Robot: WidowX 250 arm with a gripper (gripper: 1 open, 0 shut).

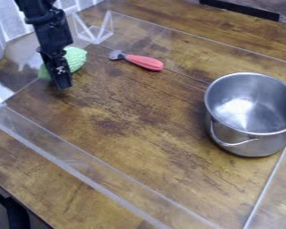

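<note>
My black gripper [60, 79] reaches down from the upper left over a light green object [71, 55], which looks like a cloth or soft item lying on the wooden table [133, 170]. The gripper covers much of it, and I cannot tell whether the fingers are open or hold any of it.
A pink-handled utensil [145, 62] lies to the right of the green object. A large steel pot [252, 112] stands at the right. Clear plastic strips or walls border the area. The middle and front of the table are free.
</note>
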